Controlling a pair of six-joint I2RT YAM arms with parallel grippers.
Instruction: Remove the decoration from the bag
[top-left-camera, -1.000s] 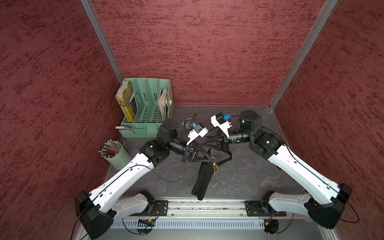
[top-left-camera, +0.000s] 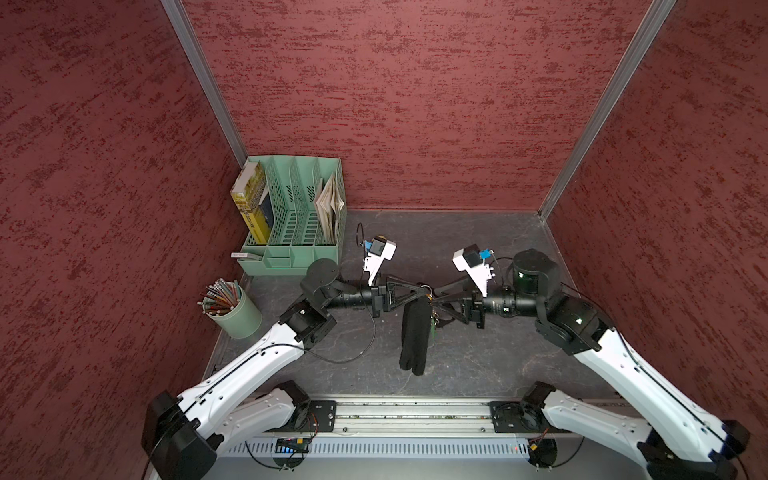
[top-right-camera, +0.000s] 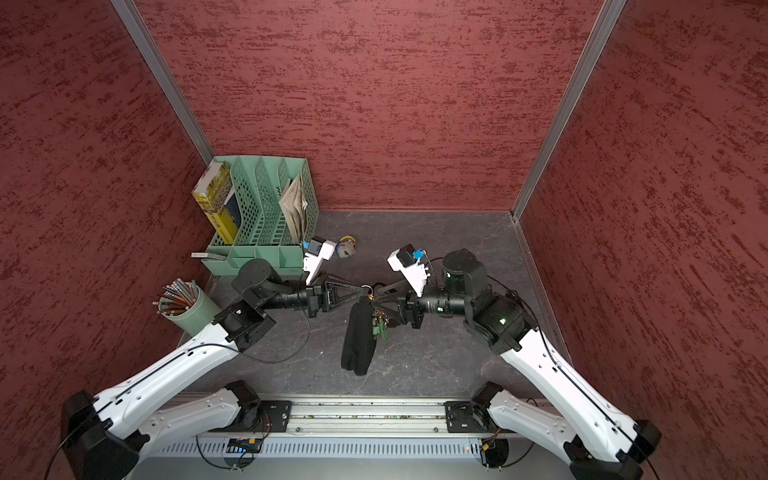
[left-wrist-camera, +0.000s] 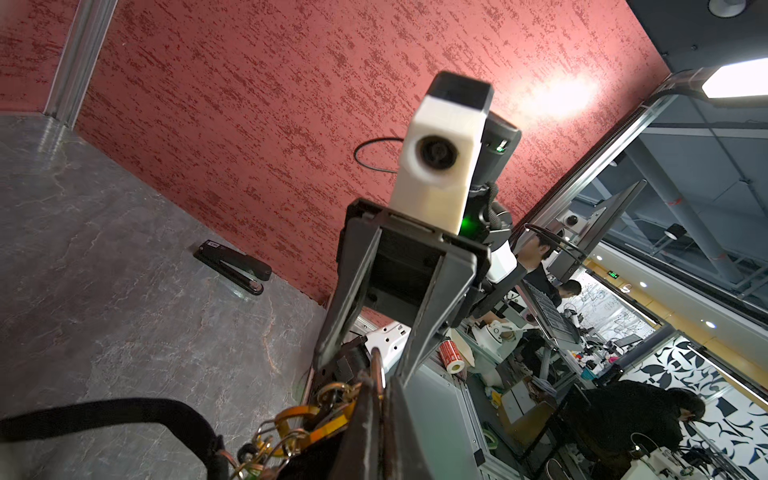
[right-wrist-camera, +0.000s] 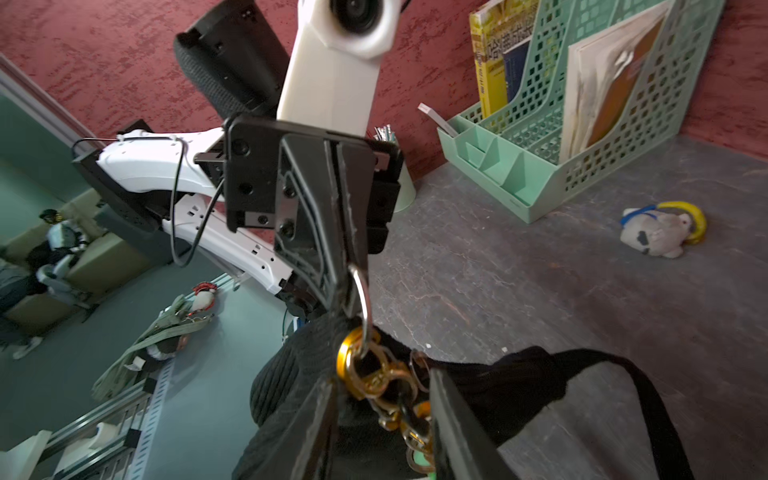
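Note:
The black bag (top-left-camera: 414, 336) hangs at centre with a black strap (right-wrist-camera: 640, 392). Gold rings (right-wrist-camera: 360, 364) and green pieces (top-right-camera: 382, 326) form the decoration at its top. My left gripper (top-left-camera: 424, 292) is shut on a silver ring (right-wrist-camera: 360, 292) that carries the decoration. My right gripper stands open around the gold rings, its fingers on either side of them.
A green file organiser (top-left-camera: 292, 252) with books and papers stands back left, a pen cup (top-left-camera: 240, 320) in front of it. A small plush toy (right-wrist-camera: 656, 232) lies near the organiser. A stapler (left-wrist-camera: 232, 264) lies on the right.
My left gripper and the bag have moved up and slightly back. My right gripper, farther back a second ago, has come to the rings.

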